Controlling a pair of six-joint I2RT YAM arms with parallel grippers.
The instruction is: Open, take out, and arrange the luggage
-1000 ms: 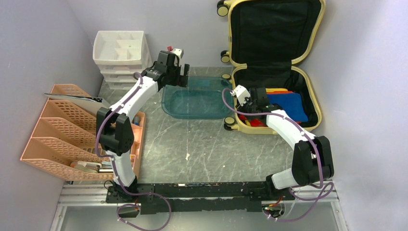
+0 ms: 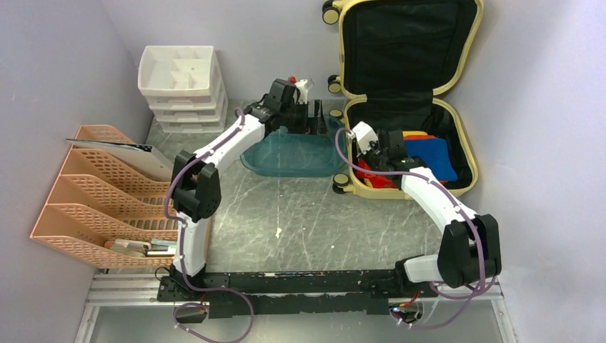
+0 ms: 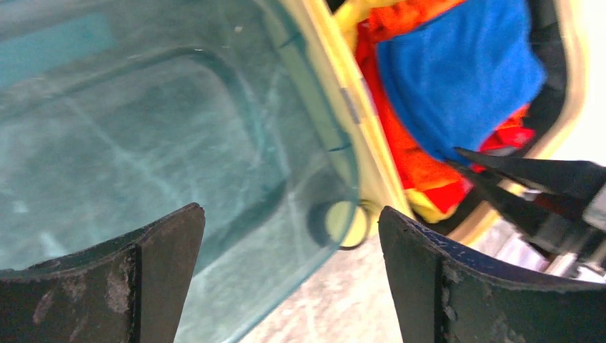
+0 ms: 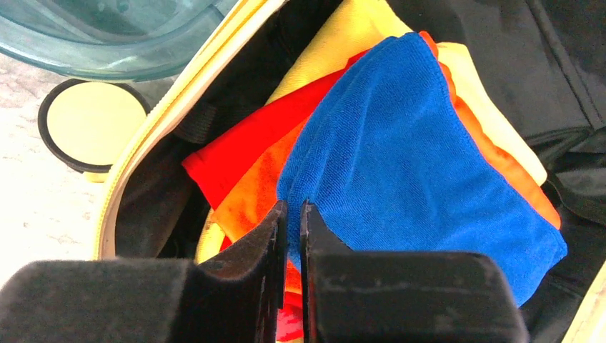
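Observation:
The pale yellow suitcase (image 2: 470, 184) lies open at the right, its black-lined lid (image 2: 409, 48) raised behind it. Inside, a folded blue cloth (image 4: 407, 157) rests on red, orange and yellow cloths (image 4: 264, 143). My right gripper is shut on the near-left edge of the blue cloth, which still lies on the pile. Above the teal plastic bin (image 2: 293, 172) is my left gripper (image 2: 316, 118), open with nothing between its fingers; in the left wrist view the bin and the suitcase's edge show beyond them.
An orange divided rack (image 2: 78, 239) holding flat items stands at the left. White stacked drawers (image 2: 179, 91) are at the back left. A suitcase wheel (image 4: 93, 123) sticks out toward the bin. Clear grey tabletop (image 2: 300, 229) lies in front of the bin.
My left arm has swung right across the teal bin toward the suitcase. The right gripper has shifted slightly to the right, over the cloths.

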